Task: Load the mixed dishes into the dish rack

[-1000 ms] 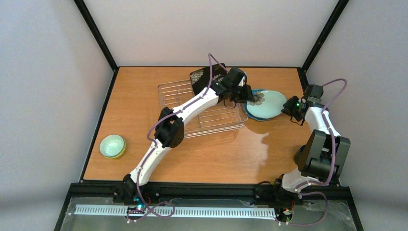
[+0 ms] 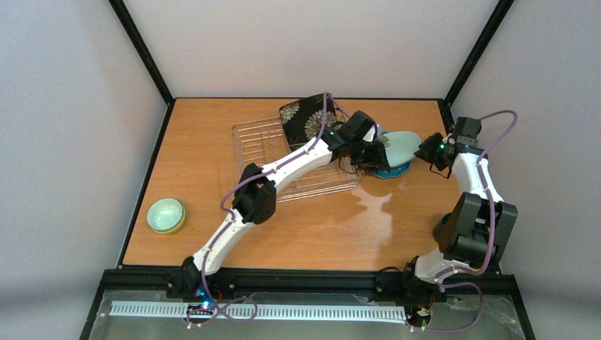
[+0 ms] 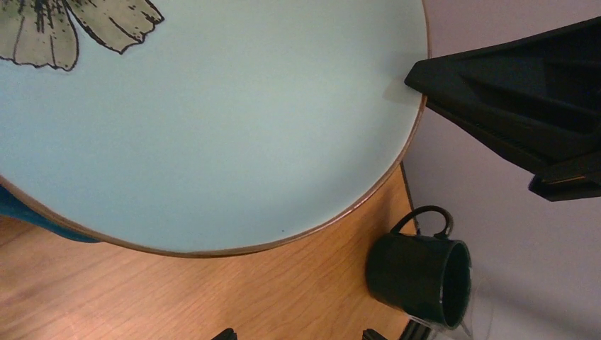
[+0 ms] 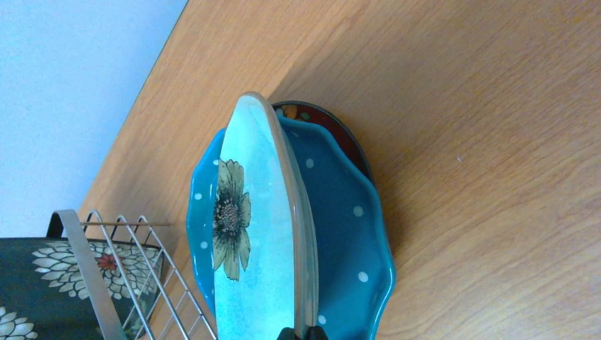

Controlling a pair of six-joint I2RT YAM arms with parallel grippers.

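Note:
A light blue plate [image 2: 402,147] with a flower print is held tilted by its right rim; my right gripper is shut on that rim. In the left wrist view the plate [image 3: 269,134] fills most of the picture. My left gripper is open, its two fingertips apart at the bottom edge, close to the plate's left side. Beneath the plate lies a blue wavy-edged dotted plate [image 4: 347,212], resting on a dark red patterned dish [image 4: 340,131]. The wire dish rack [image 2: 312,185] holds a black square flowered plate [image 2: 301,120], partly hidden by my left arm.
Stacked bowls [image 2: 165,214], pale green over yellow, stand at the far left. A dark green mug [image 3: 418,276] is near the right edge, below my right arm. The table's front middle is clear.
The light blue plate has tilted up from lying flatter over the blue plate. My left gripper has moved right, toward the plate. The right arm shifted slightly.

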